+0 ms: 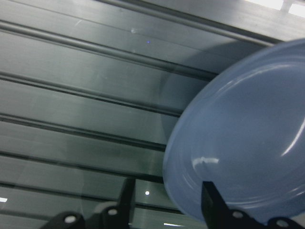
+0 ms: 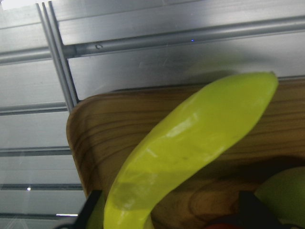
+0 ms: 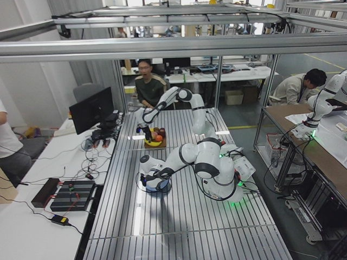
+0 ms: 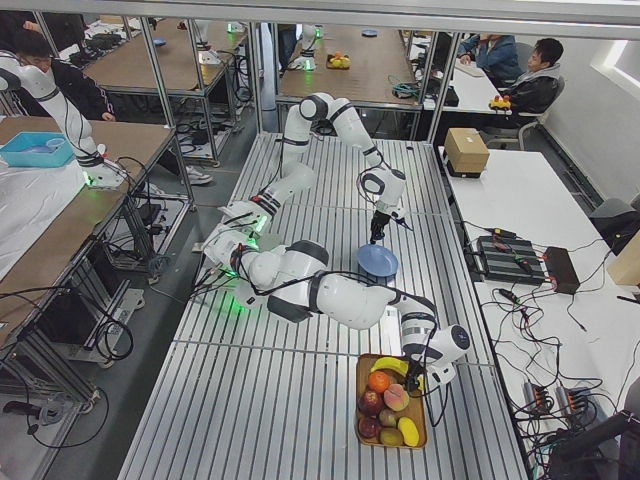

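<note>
A wooden tray (image 4: pixel 365 432) of fruit holds bananas, an orange (image 4: pixel 379 382), a peach (image 4: pixel 396 397), apples and kiwis. My right gripper is open over a banana (image 2: pixel 188 131) at the tray's corner, the banana lying between its fingers. A blue plate (image 4: pixel 376 262) rests on the slatted table; in the left wrist view my left gripper is open at its rim (image 1: pixel 174 157), one finger over the plate and one outside it.
The slatted metal table (image 4: pixel 240 410) is clear around tray and plate. The two arms occupy its middle and one side. A side desk (image 4: pixel 540 190) carries a box, power units and many cables.
</note>
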